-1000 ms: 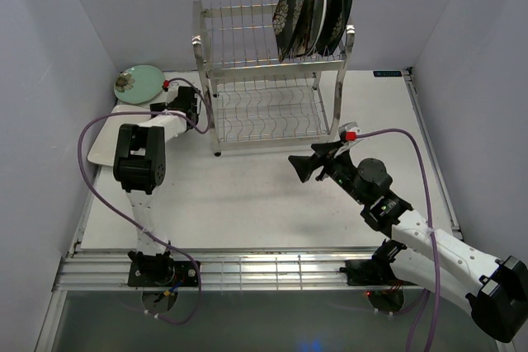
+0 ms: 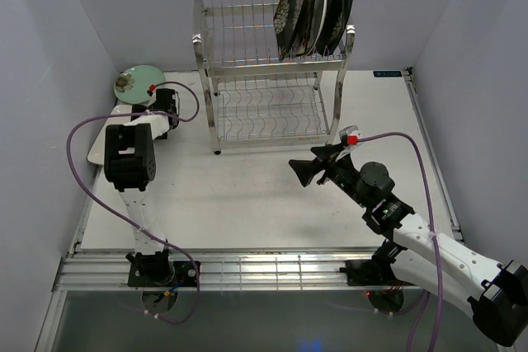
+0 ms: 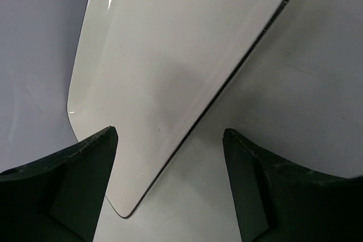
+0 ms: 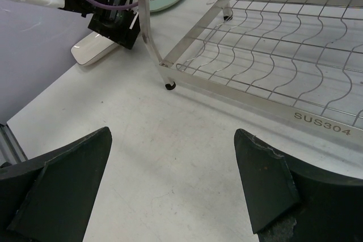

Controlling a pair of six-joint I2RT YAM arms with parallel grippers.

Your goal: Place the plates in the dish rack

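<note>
Several dark plates (image 2: pixel 289 10) stand upright in the top tier of the dish rack (image 2: pixel 268 138), at its right. A green plate (image 2: pixel 140 80) and a white rectangular plate (image 3: pixel 159 77) lie on the table at the left. My left gripper is low over the white plate's edge, fingers apart with nothing gripped between them. My right gripper hangs open over the empty table right of centre, in front of the rack, holding nothing.
The rack's lower tier (image 4: pixel 317 114) is empty, as is the upper tier's left part. Bare table (image 2: pixel 239 195) lies in front of the rack. Grey walls bound the work area at both sides and the back.
My left gripper has moved leftward over the white plate, away from the rack. The right arm has barely moved.
</note>
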